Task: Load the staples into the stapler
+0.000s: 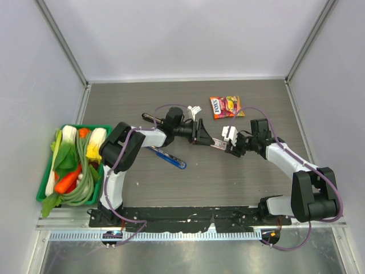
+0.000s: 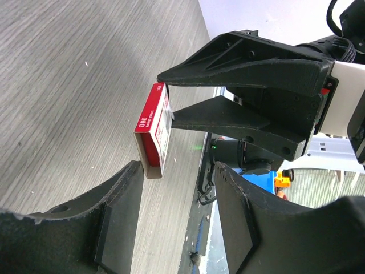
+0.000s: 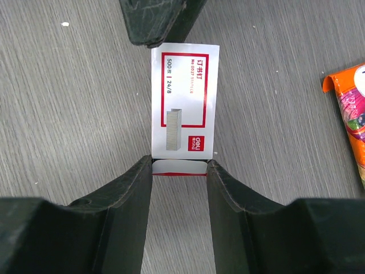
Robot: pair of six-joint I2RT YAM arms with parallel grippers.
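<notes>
A red and white staple box is held off the table between my grippers, its printed face (image 3: 182, 85) turned up in the right wrist view. My right gripper (image 1: 227, 146) has its fingertips on both sides of the box's end. My left gripper (image 1: 202, 138) stands open at the other end, one fingertip beside or touching it. A small pale upright piece (image 3: 173, 128) shows on the box's face. A blue long object (image 1: 171, 160), partly under the left arm, and a dark one (image 1: 148, 117) lie on the table; which is the stapler I cannot tell.
An orange snack bag (image 1: 225, 106) lies at the back right. A green basket of vegetables (image 1: 43, 188) stands at the far left. The table is clear at front centre and back left.
</notes>
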